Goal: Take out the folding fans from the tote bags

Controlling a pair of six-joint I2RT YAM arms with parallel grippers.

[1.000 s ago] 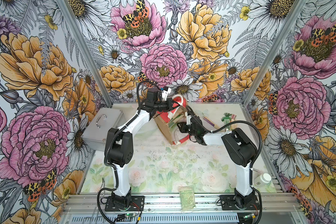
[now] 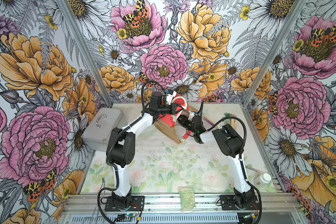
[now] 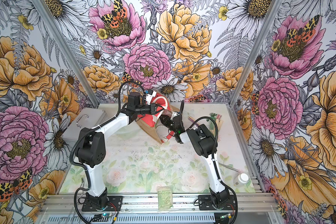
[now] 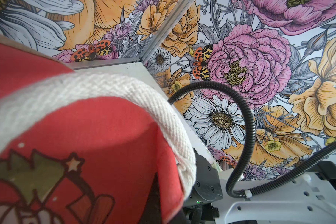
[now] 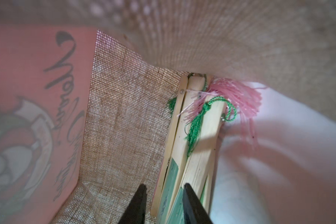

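Observation:
A red and tan tote bag with a white handle leans near the back middle of the table. My left gripper is shut at the bag's upper edge, seemingly pinching its thin cloth; in the left wrist view the bag covers its fingertips. Inside the bag, the right wrist view shows several pale wooden folding fans with pink and green tassels, lying along the woven wall. Over their near ends my right gripper is part open, its fingers apart with the fans in line between them; contact cannot be told.
Thin items with green tassels lie on the table to the right. A metal box stands at the left, a white bottle at the front right, and a small packet on the front rail. The front middle is clear.
My right arm has swung to the left and gone into the bag's mouth. The left gripper has shifted slightly right, and the bag has tilted along with it.

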